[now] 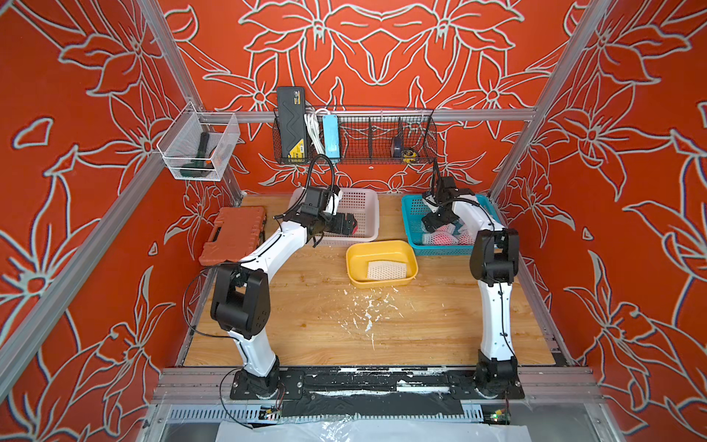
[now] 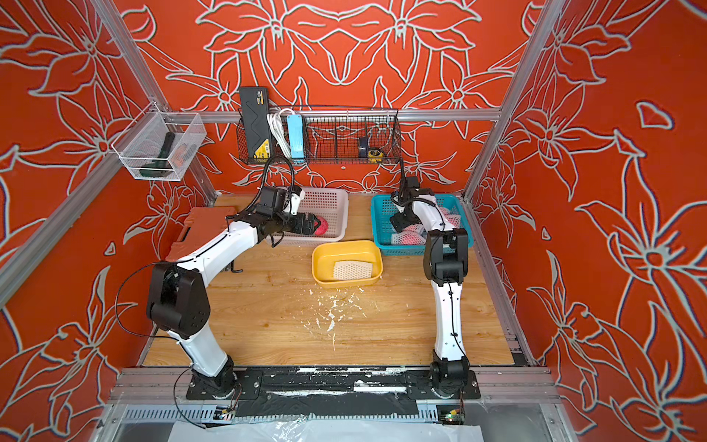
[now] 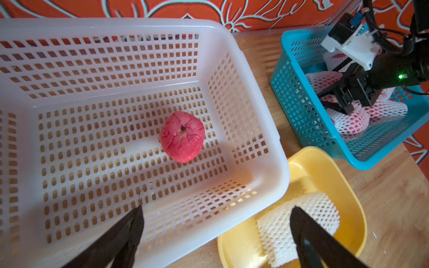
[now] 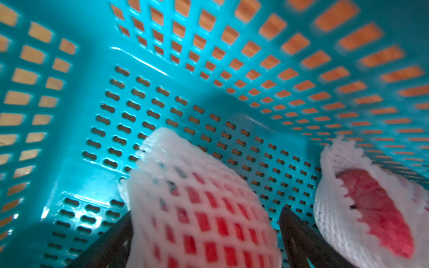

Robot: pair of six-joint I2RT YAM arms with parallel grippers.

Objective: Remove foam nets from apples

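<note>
A bare red apple (image 3: 182,136) lies on the floor of the white basket (image 3: 111,134). Over that basket's front rim, my left gripper stands open with nothing held. My right gripper is down inside the teal basket (image 4: 80,134), its fingers spread on either side of a netted apple (image 4: 214,218). Another apple (image 4: 375,205) sits to the right, red skin showing through the mouth of its net. More netted apples (image 3: 350,118) are in the teal basket, partly hidden by the right arm. One loose white foam net (image 3: 290,227) rests in the yellow tray.
The yellow tray (image 1: 353,276) stands between and in front of the two baskets. White foam scraps (image 1: 368,313) litter the table before it. An orange case (image 1: 234,234) lies at the left. Table space in front is otherwise free.
</note>
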